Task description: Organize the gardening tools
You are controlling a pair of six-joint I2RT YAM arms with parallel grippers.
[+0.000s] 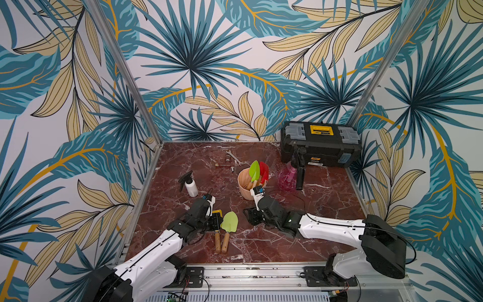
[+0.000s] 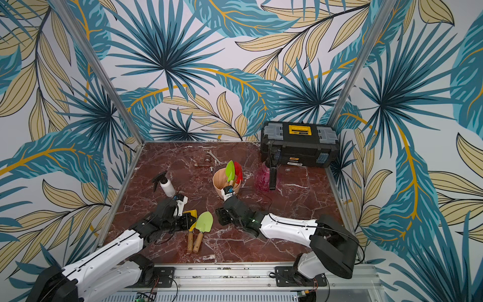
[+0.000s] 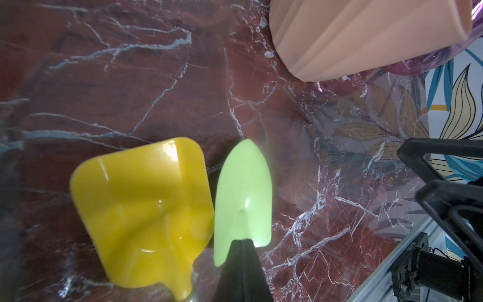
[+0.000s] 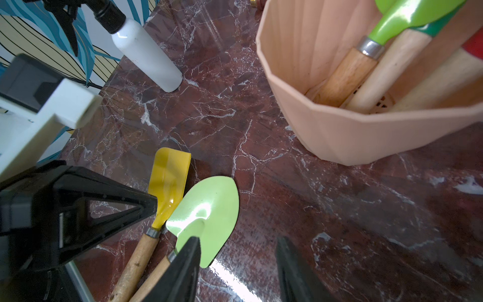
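Note:
The light green trowel lies on the table with its wooden handle toward the front edge. Close on its left is a yellow shovel, also wooden-handled. My left gripper is shut, its tips together with nothing between them; the right wrist view shows it raised over the yellow shovel, apart from the trowel blade. My right gripper stands open and empty, to the right of the trowel. Behind it is the peach pot, holding a bright green trowel and red-headed tools.
A white spray bottle stands at the left and a pink sprayer right of the pot. The black toolbox fills the back right corner. Small metal fittings lie at the back. The front right table is clear.

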